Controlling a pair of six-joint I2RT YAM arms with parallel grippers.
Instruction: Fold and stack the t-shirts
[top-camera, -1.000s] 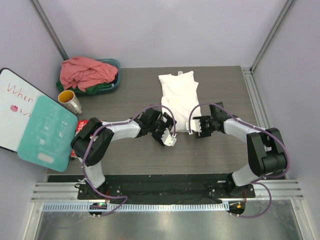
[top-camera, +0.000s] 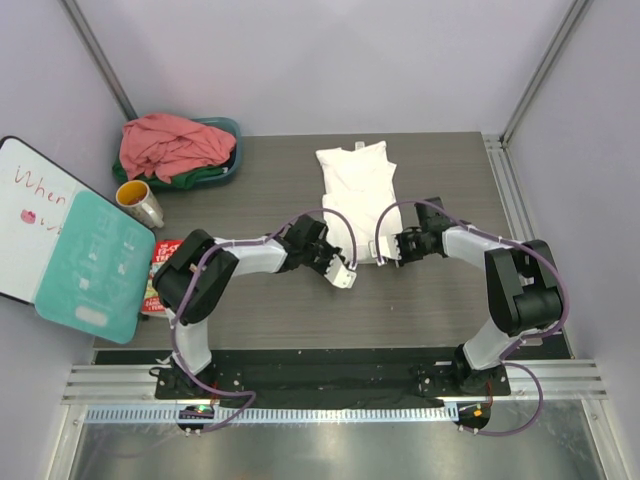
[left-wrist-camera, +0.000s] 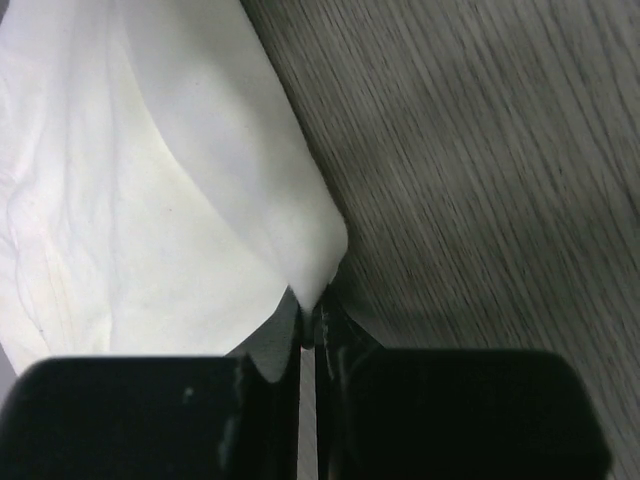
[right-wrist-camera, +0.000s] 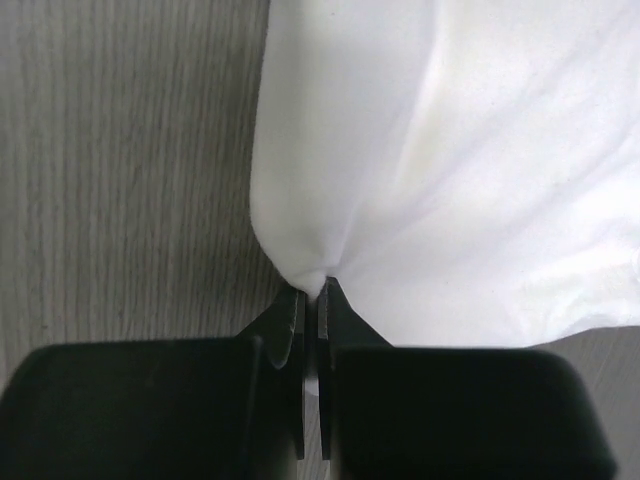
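The white t-shirt (top-camera: 358, 185) lies as a long narrow strip in the middle of the table, its lower end between my two arms. In the left wrist view my left gripper is shut on one bottom corner, the white cloth (left-wrist-camera: 200, 190) bunched where the tips meet. In the right wrist view my right gripper is shut on the other bottom corner, with gathered fabric (right-wrist-camera: 420, 180) running up from its tips. Both corners are at table level.
At the back left stands a blue-green basket (top-camera: 232, 130) with a salmon-pink cloth (top-camera: 170, 146) and a dark green cloth (top-camera: 180, 181). A mug (top-camera: 139, 202), a red book (top-camera: 158, 268) and a whiteboard (top-camera: 50, 215) line the left side. Bare table (top-camera: 300, 325) spreads in front of the shirt.
Both grippers were open at the shirt's bottom corners about a second ago; now they are closed, pinching the cloth into folds. Earlier, the left gripper shifted slightly over its corner.
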